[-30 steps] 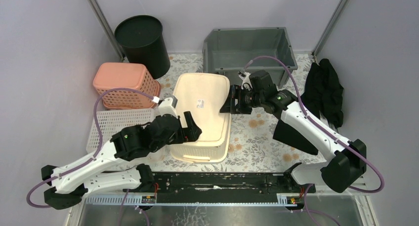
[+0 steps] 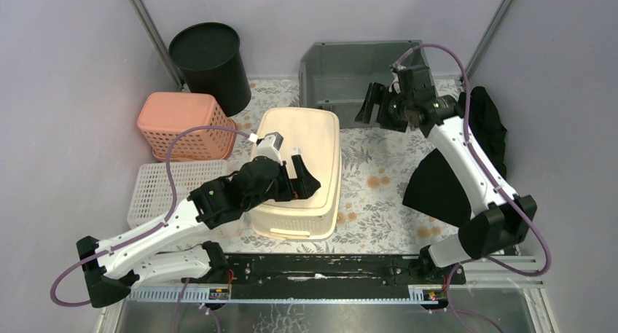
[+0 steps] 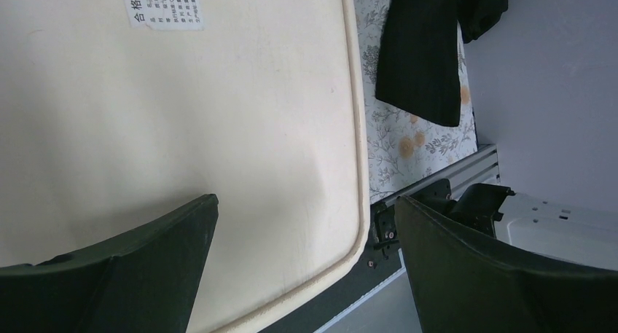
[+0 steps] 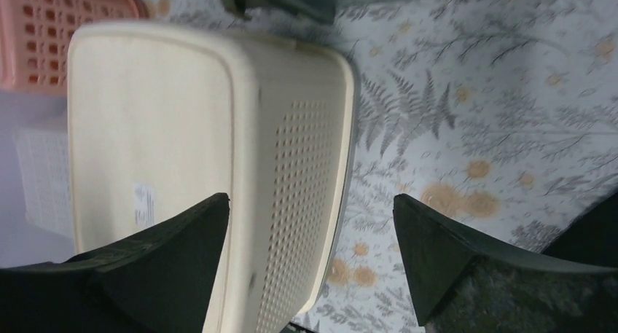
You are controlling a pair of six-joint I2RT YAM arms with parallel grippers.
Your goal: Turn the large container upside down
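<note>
A large cream perforated container [image 2: 313, 132] rests in the middle of the mat, its flat face with a white label [image 3: 162, 5] upward. My left gripper [image 2: 300, 178] hovers over that face, open, its fingers spread in the left wrist view with nothing held between them. My right gripper [image 2: 372, 103] is raised to the container's back right, in front of the grey bin, its fingers apart and empty. The right wrist view, slightly blurred, shows the container's long perforated side [image 4: 306, 173] below it.
A grey bin [image 2: 342, 56] stands at the back, a black cylinder [image 2: 209, 63] at the back left. A pink basket [image 2: 171, 111] and white perforated tray [image 2: 164, 187] lie left, black cloth [image 2: 437, 194] right. Patterned mat shows between container and cloth.
My right gripper has moved up and back, away from the container's right edge. My left gripper has shifted rightward over the container's top. The container has not visibly moved.
</note>
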